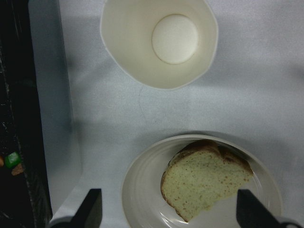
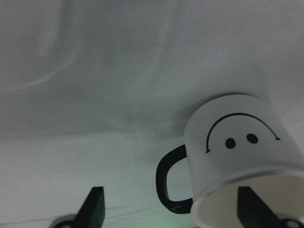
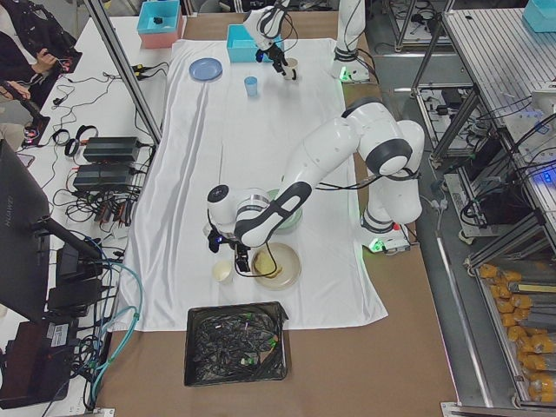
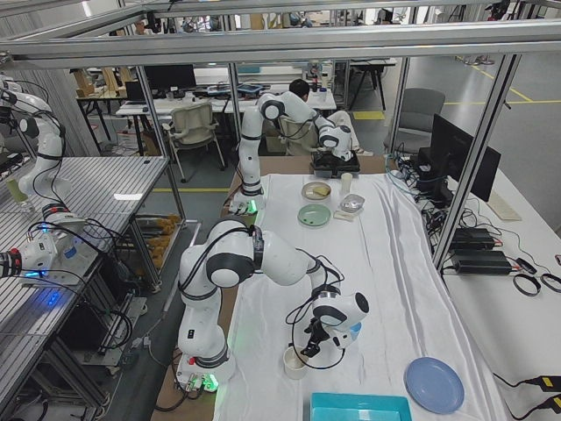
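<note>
My left gripper stands open above a beige plate [image 1: 142,190] holding a bread slice [image 1: 204,180]; a white paper cup [image 1: 133,52] stands beside the plate, and a black tray [image 1: 16,109] lies at the side. My right gripper is open low at a white mug [image 2: 237,142] with a smiley face and black handle; one finger overlaps the mug's rim in the right wrist view, and whether it touches is unclear.
A green plate [image 4: 314,215] lies near the beige one. A blue plate [image 4: 434,384], a blue cup [image 3: 251,85] and a turquoise bin [image 4: 359,407] are at the other end. The cloth's middle is clear.
</note>
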